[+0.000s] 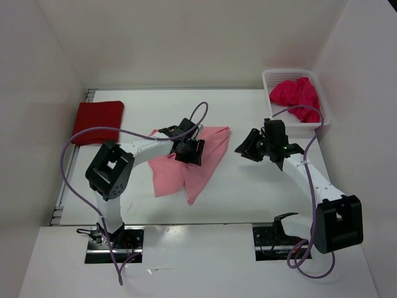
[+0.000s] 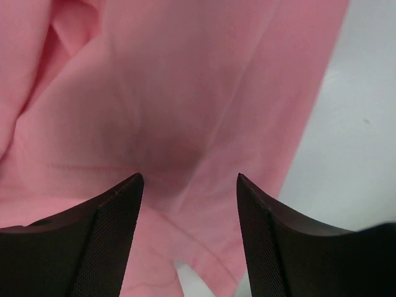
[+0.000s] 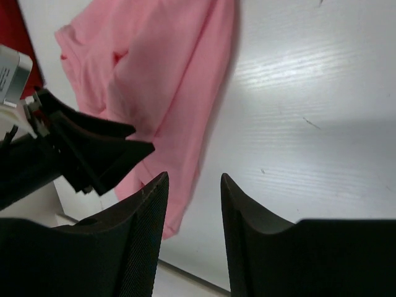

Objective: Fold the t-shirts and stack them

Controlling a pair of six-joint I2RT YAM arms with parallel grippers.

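Observation:
A pink t-shirt (image 1: 167, 177) lies partly folded on the white table, with creased layers and its lower edge splayed in two points. Over its middle hovers my left gripper (image 1: 193, 151); in the left wrist view its fingers (image 2: 111, 232) are apart, with pink cloth (image 2: 167, 105) below and none gripped. Off to the right of the shirt, above bare table, is my right gripper (image 1: 247, 146). Its fingers (image 3: 143, 223) stand apart with table and the edge of the pink shirt showing between them. The right wrist view also has the left gripper above the shirt (image 3: 185, 136).
At the back left lies a stack of folded red cloth (image 1: 99, 115). A white basket (image 1: 270, 99) at the back right holds a crumpled crimson shirt (image 1: 296, 99). The table right of the pink shirt is clear. Purple cables (image 1: 93, 129) loop over both arms.

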